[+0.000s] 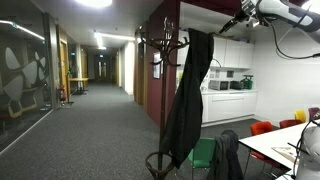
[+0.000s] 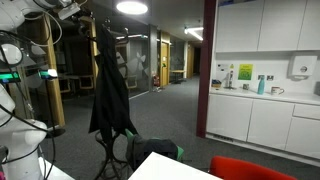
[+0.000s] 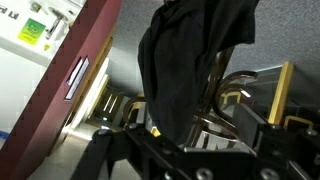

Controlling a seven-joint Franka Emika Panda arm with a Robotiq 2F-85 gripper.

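A long black garment [image 1: 190,100] hangs from the top of a brown coat stand [image 1: 163,100], its lower end falling along the pole. The arm enters at the upper right in the first exterior view, with my gripper [image 1: 224,28] just right of the garment's top. In the wrist view the dark fabric [image 3: 180,65] lies beyond my open gripper, and the stand's curved hooks [image 3: 232,85] show beside it. Whether any fabric still touches the fingers cannot be told. In the second exterior view the garment [image 2: 112,90] hangs beside the arm.
A dark garment [image 1: 228,155] is draped over a green chair [image 1: 203,152] close to the stand's base. A white table [image 1: 270,142] and red chairs [image 1: 262,128] stand at the right. Open carpet [image 1: 90,130] lies left of the stand.
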